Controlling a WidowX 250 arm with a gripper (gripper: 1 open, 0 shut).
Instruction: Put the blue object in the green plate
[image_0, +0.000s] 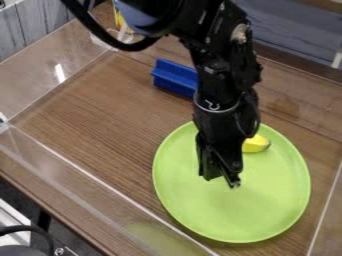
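Note:
The blue object (174, 77) lies on the wooden surface behind and left of the plate, partly hidden by the arm. The round green plate (254, 215) fills the right front of the tray. My black gripper (219, 177) points down over the plate's left-middle part, in front of the blue object and apart from it. Its two fingertips show close together, dark against dark. How wide they stand is unclear, and nothing blue shows between them.
A yellow object (255, 144), partly behind the gripper, rests near the plate's back edge. Clear low walls (100, 185) bound the tray. Bare wood (100, 120) lies free to the left of the plate.

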